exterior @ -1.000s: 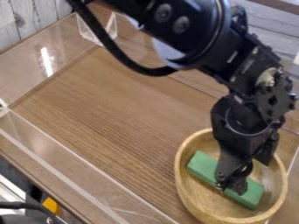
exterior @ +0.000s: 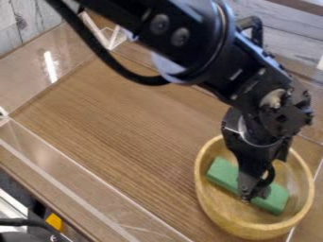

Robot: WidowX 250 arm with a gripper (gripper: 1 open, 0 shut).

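Note:
A round, pale wooden bowl (exterior: 212,209) sits at the lower right with a long green block (exterior: 225,175) lying in it. My black gripper (exterior: 252,187) reaches down into the bowl, its lower end over the block and hiding part of it. Whether the fingers touch or hold the block is hard to see.
The wooden counter is clear to the left and centre. A clear plastic edge runs along the left side, with a small yellow object (exterior: 55,223) at the lower left. A pale wall or ledge is at the top right.
My gripper has shifted a little left and changed its posture over the block. The bowl and block have shifted slightly right.

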